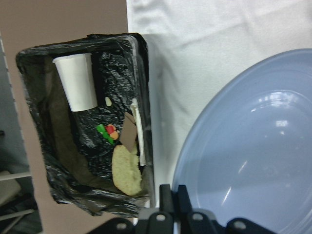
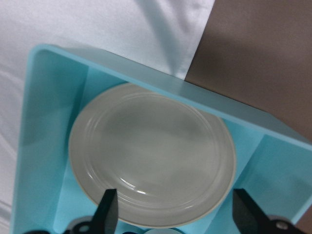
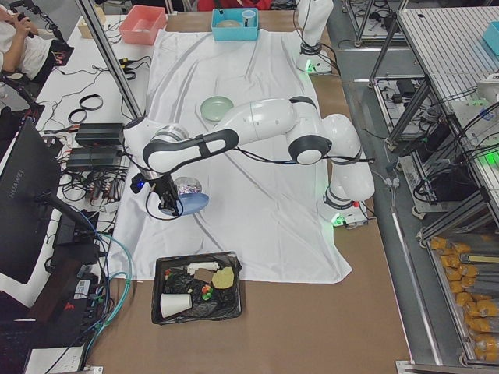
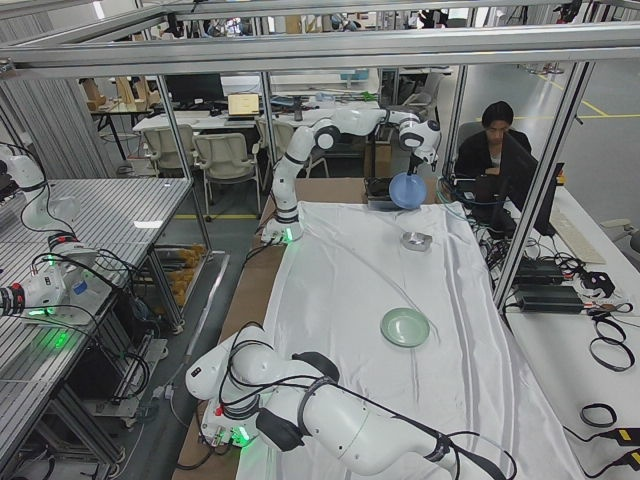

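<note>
My left gripper is shut on the rim of a blue plate (image 1: 248,146), which is held over the cloth beside a black-lined bin (image 1: 48,156). The bin holds a white cup (image 1: 75,83), a sponge-like yellow piece (image 1: 126,170) and small scraps. My right gripper is open above a blue container (image 2: 48,112) with a pale plate (image 2: 151,146) inside. A green plate (image 4: 405,327) lies mid-cloth; a silver bowl (image 4: 416,241) also stands on the cloth.
A pink container (image 3: 142,25) stands at the far left. Monitor and cables line the left side. Much of the white cloth (image 3: 265,234) is clear.
</note>
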